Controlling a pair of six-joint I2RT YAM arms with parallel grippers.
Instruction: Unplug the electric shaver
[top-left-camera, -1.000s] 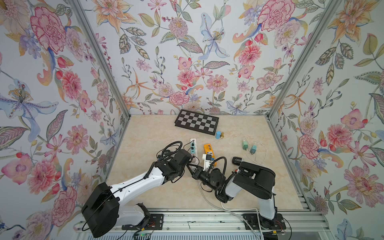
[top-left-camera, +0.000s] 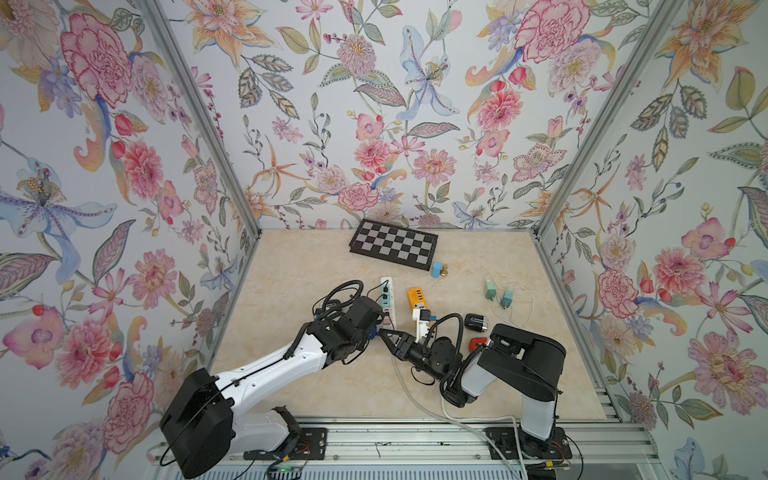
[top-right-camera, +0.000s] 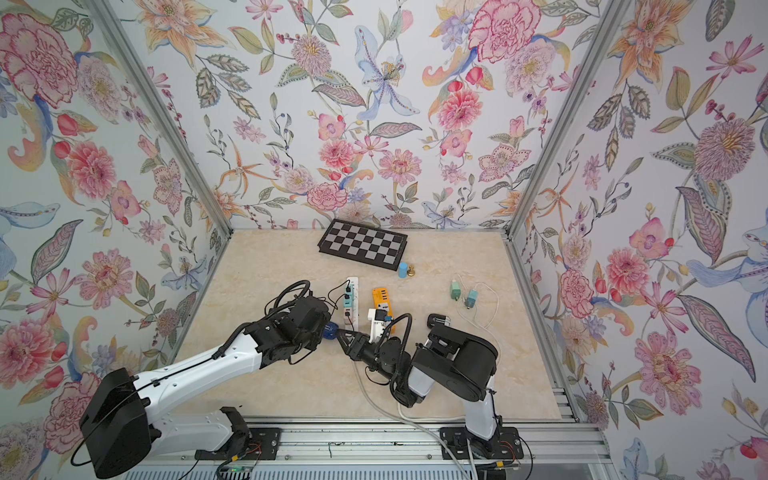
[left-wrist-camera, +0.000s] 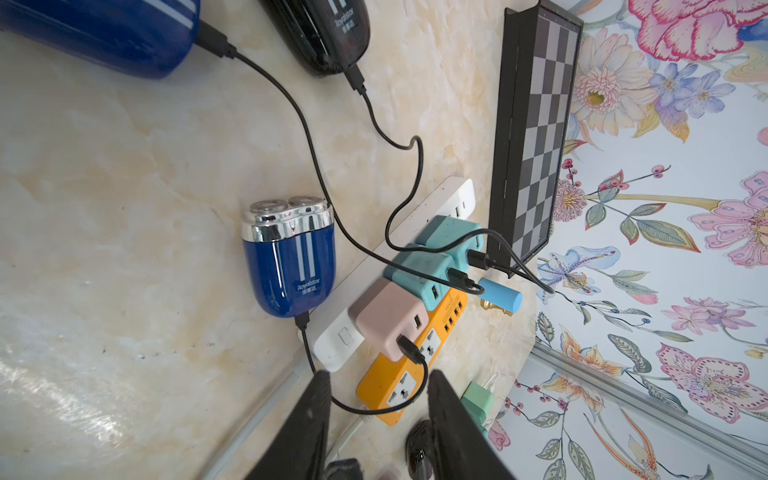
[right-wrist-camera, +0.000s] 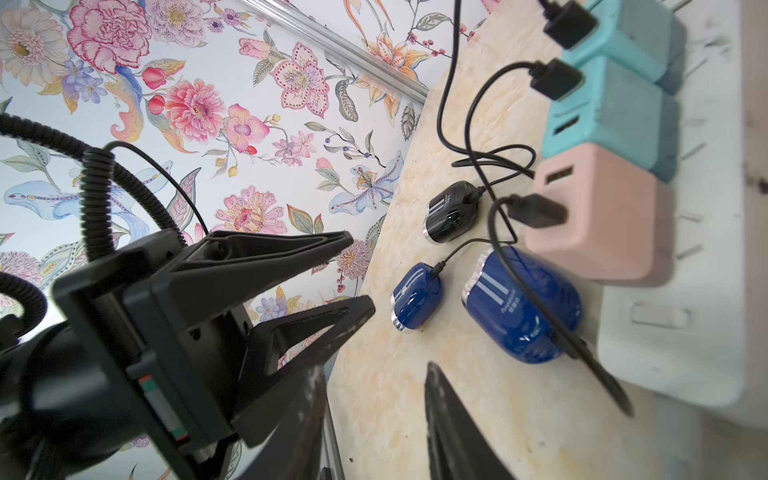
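Note:
A blue shaver (left-wrist-camera: 292, 268) with a silver double head lies beside the white power strip (left-wrist-camera: 340, 336). Its black cable curves to a plug (left-wrist-camera: 410, 349) seated in the pink adapter (left-wrist-camera: 392, 318). In the right wrist view my left gripper is at the left, its fingers apart with nothing seen between them. Above the table in the left wrist view, the same left gripper frames the cable loop from overhead. My right gripper is part open, low before the strip's near end, with only tabletop showing between its fingers.
Two turquoise adapters (left-wrist-camera: 436, 264) with plugged cables sit farther along the strip. These lead to another blue shaver (right-wrist-camera: 417, 296) and a black shaver (right-wrist-camera: 452, 211). An orange power strip (top-left-camera: 417, 298) lies alongside. A chessboard (top-left-camera: 393, 244) is at the back.
My right arm has shifted to the right over the last second, its wrist and forearm sliding along. The left arm stays almost still.

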